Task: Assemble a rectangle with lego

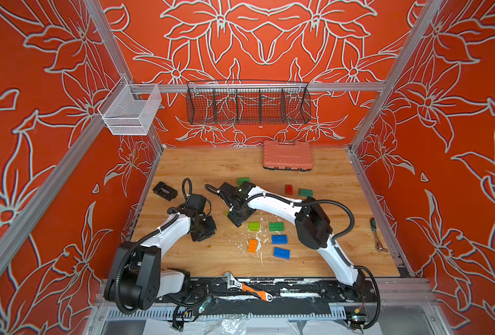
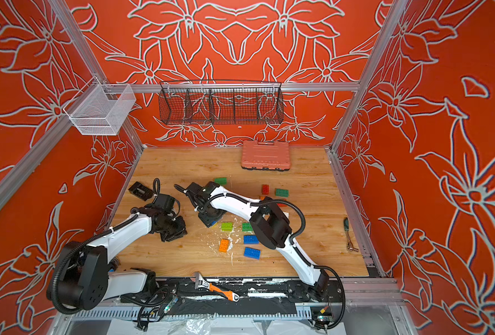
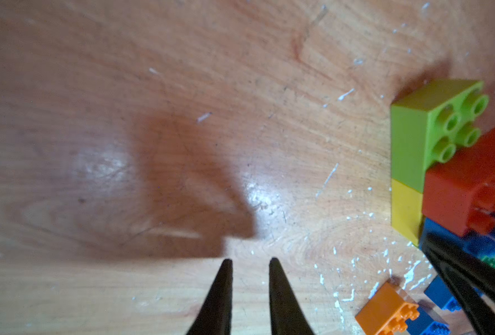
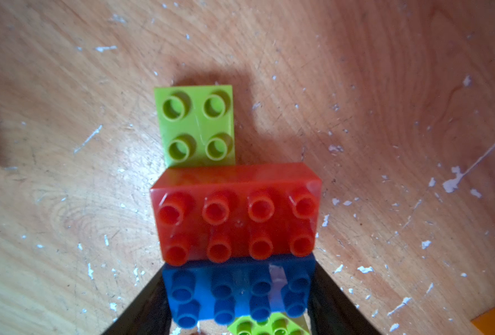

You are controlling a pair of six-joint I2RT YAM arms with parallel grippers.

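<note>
My right gripper is around a blue brick, which has a red brick beside it, joined or touching. A lime brick adjoins the red one; a yellow brick shows under it in the left wrist view. Whether the right fingers grip firmly is hard to tell. My left gripper hangs over bare wood left of this group, fingers slightly apart with nothing between them.
Loose bricks lie nearer the front: orange, blue and several others. A red case stands at the back, a black part at the left, a tool at the right.
</note>
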